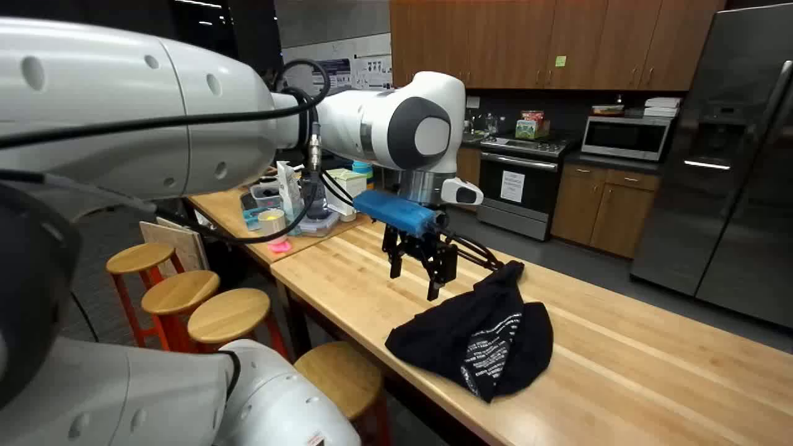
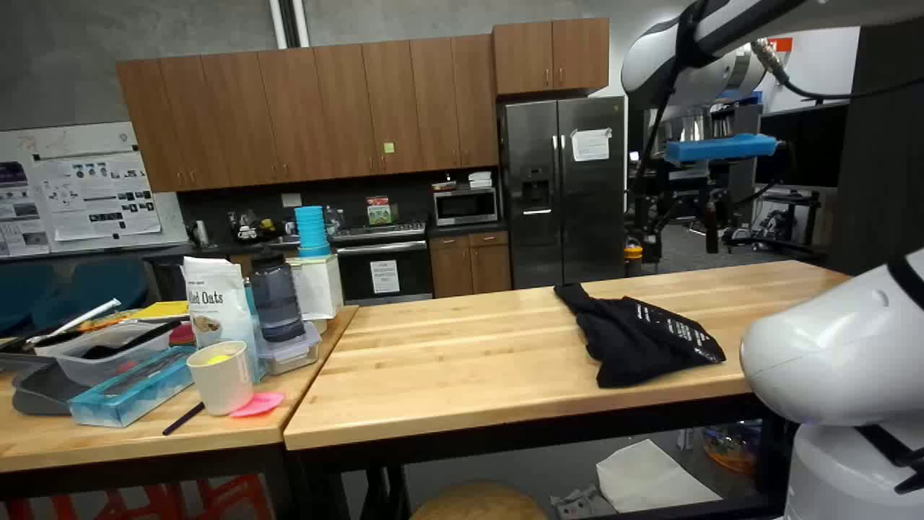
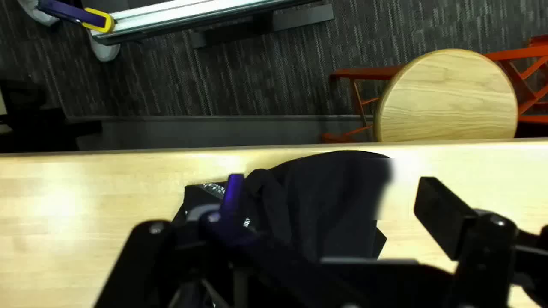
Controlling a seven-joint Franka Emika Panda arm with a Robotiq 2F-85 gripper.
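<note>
A black cloth with white printed text (image 1: 492,338) lies crumpled on the wooden table (image 1: 632,327). Above the table hangs my gripper (image 1: 413,284), its two fingers spread apart and nothing between them. Seen from the other side, the cloth (image 2: 637,334) rests near the table's front edge, with the gripper (image 2: 684,230) well above it. In the wrist view the cloth (image 3: 329,205) shows below and between the fingers; the gripper's body covers its lower part. One dark finger (image 3: 444,218) stands right of the cloth, apart from the other.
Left of the bare table stretch, a second table holds an oats bag (image 2: 216,299), a cup (image 2: 221,377), a dark bottle (image 2: 277,299) and a plastic bin (image 2: 112,351). Stools (image 1: 342,379) stand along the table's edge. Most of the tabletop around the cloth is free.
</note>
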